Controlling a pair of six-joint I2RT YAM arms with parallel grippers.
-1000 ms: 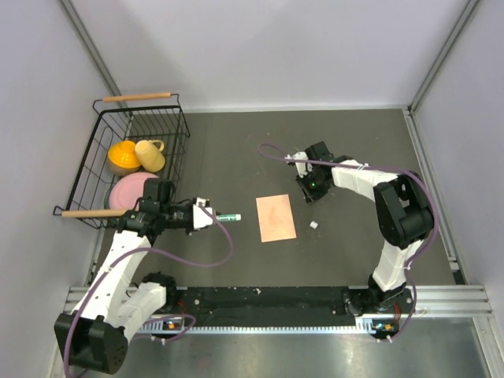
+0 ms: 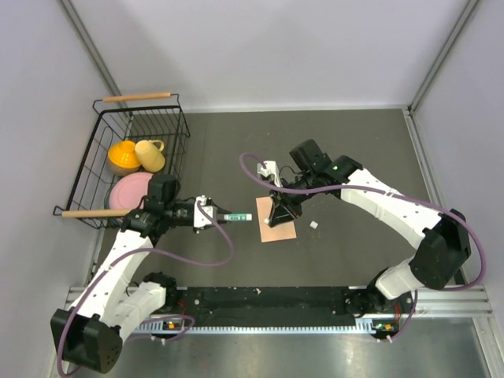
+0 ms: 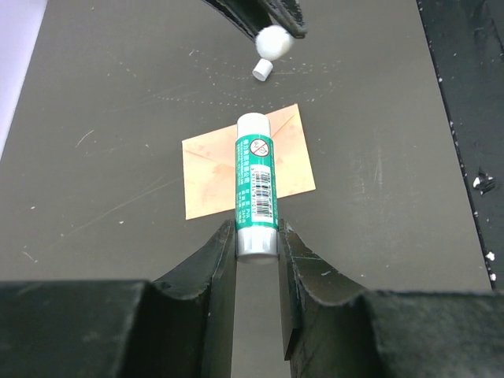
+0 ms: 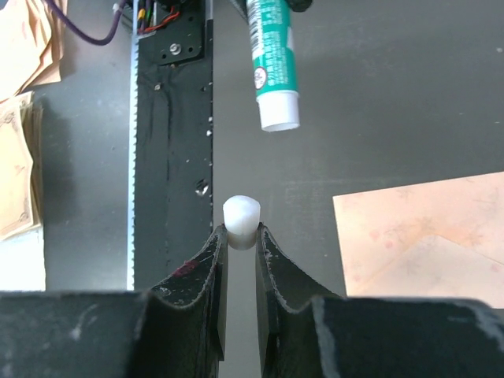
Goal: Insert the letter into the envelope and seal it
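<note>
My left gripper is shut on a green-labelled glue stick [image 3: 254,185], held level left of the pink envelope [image 2: 277,230]. My right gripper has a small white cap [image 4: 242,216] between its fingertips and hangs over the envelope, facing the glue stick. In the left wrist view the envelope [image 3: 291,165] lies flap side up, partly hidden behind the stick. A small white cylinder [image 3: 263,69] lies on the table beside it. No separate letter can be made out.
A wire rack [image 2: 84,173] with plate, bowl and mug stands at the left. Stacks of paper [image 4: 16,165] show beyond the near edge in the right wrist view. The back of the table [image 2: 236,142] is clear.
My right gripper has moved left over the envelope toward the glue stick, carrying the white cap. The left gripper with the stick has barely moved.
</note>
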